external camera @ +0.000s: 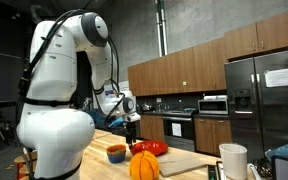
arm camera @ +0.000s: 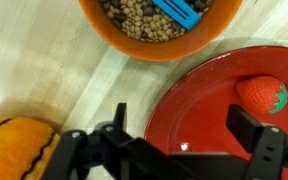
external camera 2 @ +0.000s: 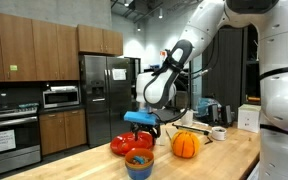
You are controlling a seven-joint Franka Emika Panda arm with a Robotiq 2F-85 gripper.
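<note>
My gripper stands open, its two black fingers spread over the edge of a red plate (arm camera: pixel 189 105) in the wrist view. Nothing shows between them. A red strawberry (arm camera: pixel 256 94) with green leaves lies on the plate, beyond the right finger. Ahead of the fingers is an orange-rimmed bowl (arm camera: pixel 154 48) holding beans or pebbles and a blue object (arm camera: pixel 180 12). From outside, the gripper (external camera: pixel 130 131) hangs above the table near the bowl (external camera: pixel 116 154) and the red plate (external camera: pixel 152 147).
An orange plush basketball (external camera: pixel 144 166) sits close to the bowl and plate; it also appears as an orange shape (arm camera: pixel 16 148) in the wrist view. A white mug (external camera: pixel 233 160) stands farther right. Bare wooden tabletop (external camera 2: pixel 220 158) shows in front of the basketball.
</note>
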